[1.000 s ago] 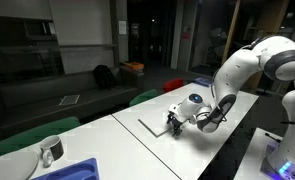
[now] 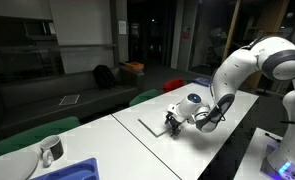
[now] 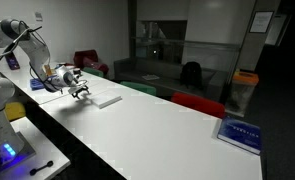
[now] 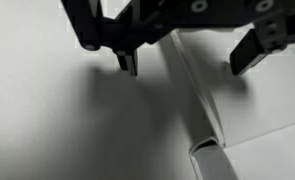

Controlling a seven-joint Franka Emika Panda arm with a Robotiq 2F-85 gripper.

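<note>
A flat white box-like object [image 2: 151, 127] lies on the white table in front of the arm. In the second exterior view its light side [image 3: 109, 102] shows near the left part of the table. My gripper is open, with its fingers wide apart on either side of the object's raised edge [image 4: 195, 85] in the wrist view. One finger hangs over the grey table surface, the other over the white inner panel. Whether either fingertip touches anything cannot be told. From the first exterior view my gripper [image 2: 173, 126] is low, right at the object.
A white mug [image 2: 52, 150], a round pale plate [image 2: 15, 164] and a blue tray [image 2: 71, 173] stand at the table's left in the first exterior view. A blue book lies at the right end in the second. Much of the middle table is clear.
</note>
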